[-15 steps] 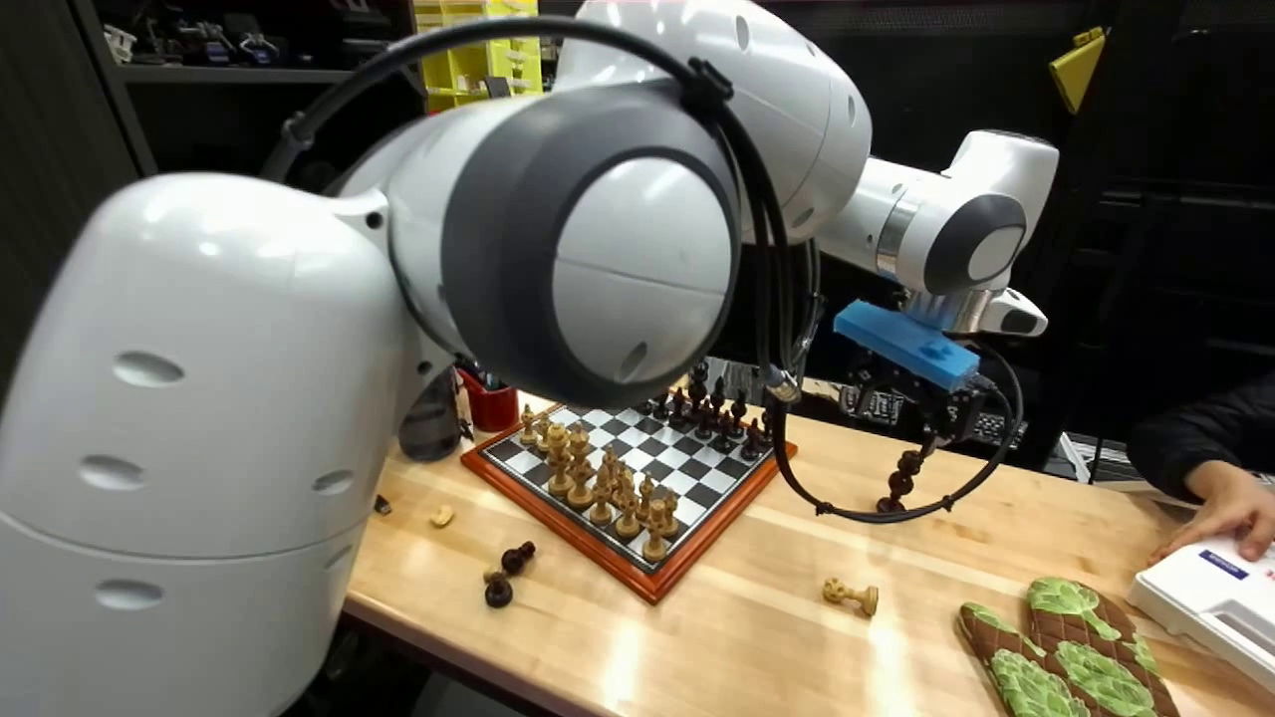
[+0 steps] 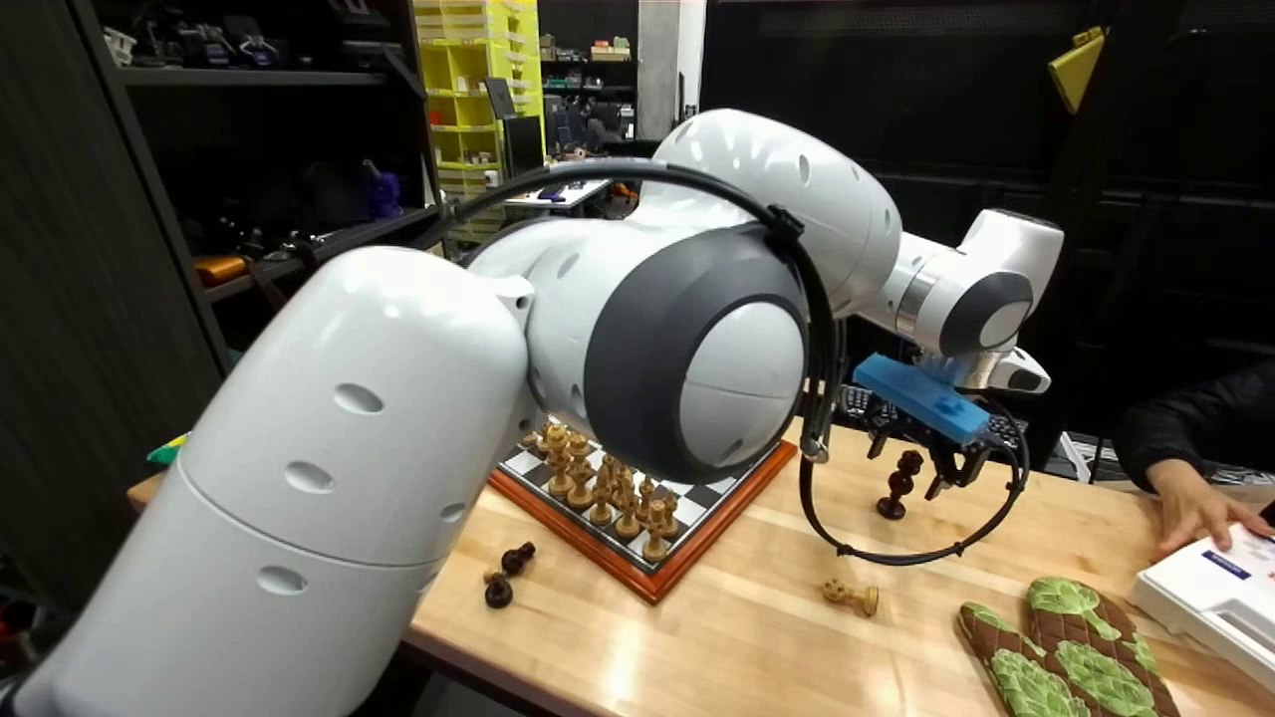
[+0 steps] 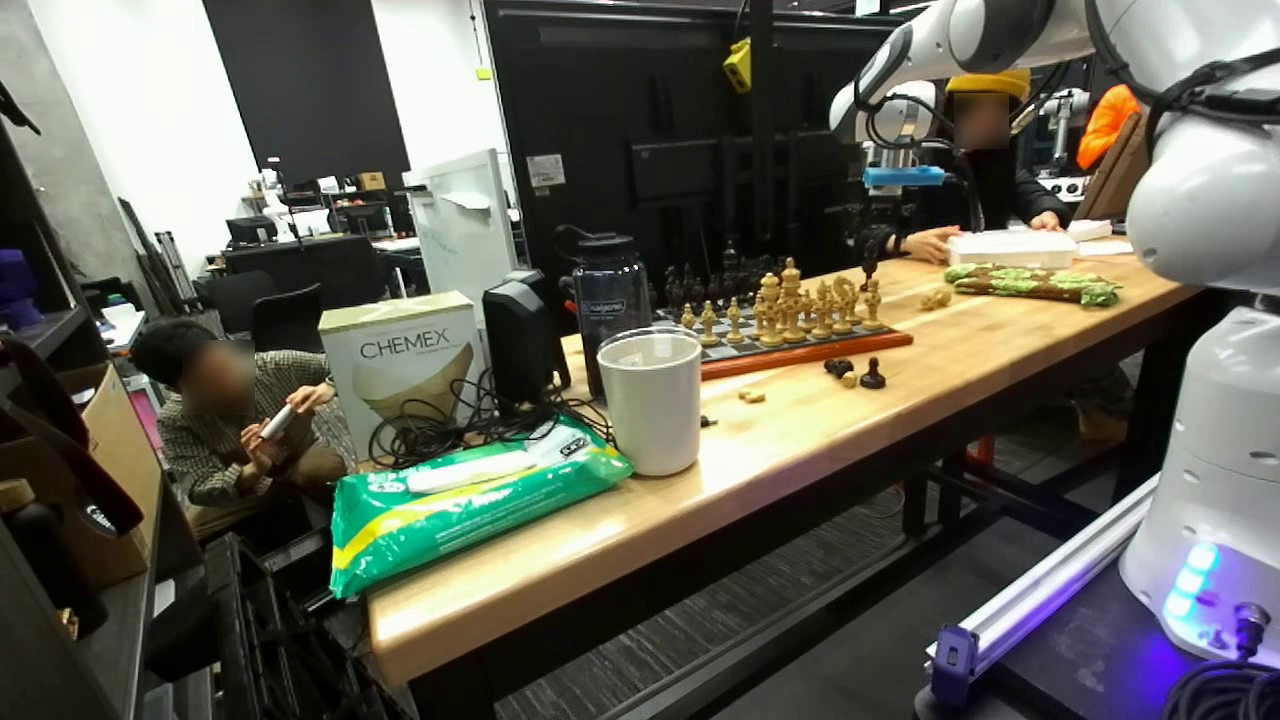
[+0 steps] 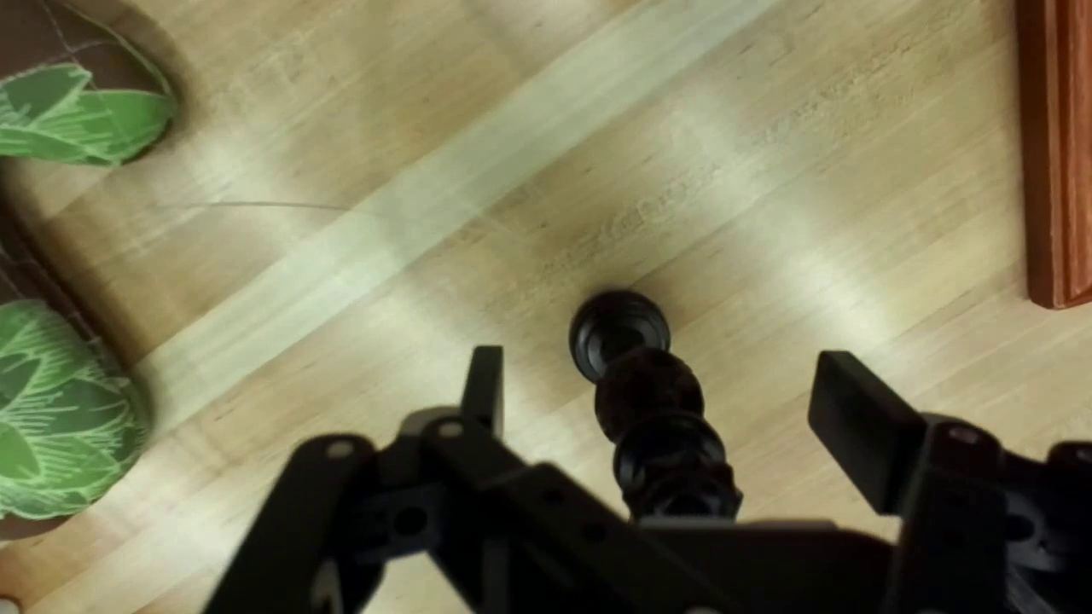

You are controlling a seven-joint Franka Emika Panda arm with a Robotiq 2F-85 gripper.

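Observation:
A tall dark chess piece (image 2: 895,486) stands upright on the wooden table, off the board. In the wrist view this dark piece (image 4: 647,394) lies between the two spread fingers, with clear gaps on both sides. My gripper is open and holds nothing. From the side, the gripper (image 2: 908,467) hangs around the piece's upper part, below the blue block (image 2: 920,396). The chessboard (image 2: 717,526) carries light pieces (image 2: 604,488) on its near side; the arm hides much of the board here. In the other exterior view, dark pieces (image 3: 729,266) stand at its far side.
A light piece (image 2: 851,596) lies on its side near a leafy-patterned mitt (image 2: 1094,669). Small dark pieces (image 2: 499,590) lie before the board. A person's hand (image 2: 1201,514) rests by a white case (image 2: 1219,586) at the right. A white mug (image 3: 651,402) stands near the table's end.
My gripper has come down and slightly right in exterior view 1, its fingers now beside the standing dark piece. The arm covers more of the board. The person's hand has shifted slightly.

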